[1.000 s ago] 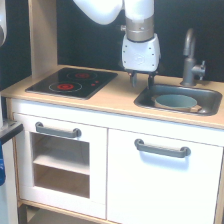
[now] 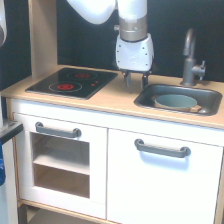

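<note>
My gripper (image 2: 136, 84) points down just above the wooden counter (image 2: 117, 102), between the stove and the sink. Its two dark fingers look spread apart, and I see nothing held between them. To the right, a grey-green pot or bowl (image 2: 175, 102) rests inside the dark sink (image 2: 208, 100). How close the fingertips are to the counter is hard to judge at this size.
A black stovetop (image 2: 72, 82) with red-marked burners lies on the left, with nothing on it. The faucet (image 2: 190, 62) rises behind the sink. Below are an open-looking shelf cabinet (image 2: 62, 160) and a white door with a dark handle (image 2: 162, 150).
My gripper has shifted slightly to the left. The pot in the sink and the kitchen have stayed where they were.
</note>
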